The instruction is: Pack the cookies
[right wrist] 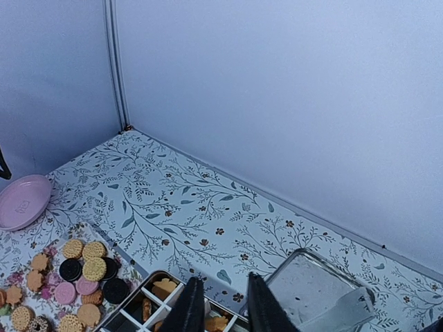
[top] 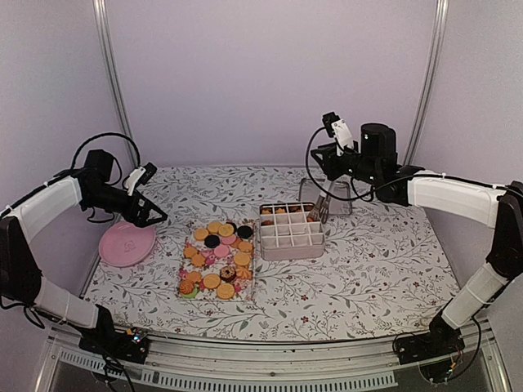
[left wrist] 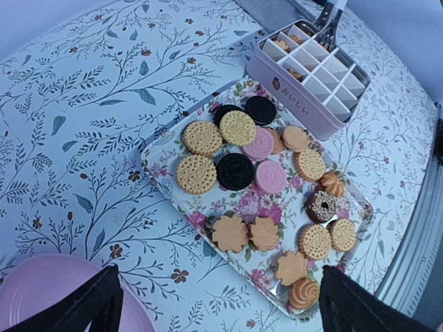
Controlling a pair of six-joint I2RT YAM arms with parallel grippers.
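In the top view, a pink box with white dividers stands mid-table. Its back compartments hold cookies; the front ones look empty. Metal tongs stand in the box's back right corner, leaning, their handle upward. My right gripper is just above that handle, its fingers parted with nothing seen between them. Left of the box, a flowered tray carries many cookies: round biscuits, dark ones, pink ones and a sprinkled ring. Over the pink plate's edge, my left gripper hangs open and empty.
An empty pink plate lies at the left. Behind the box is a shallow metal tray, partly overlapped by a pale, blurred piece in the right wrist view. The cloth right of the box is bare.
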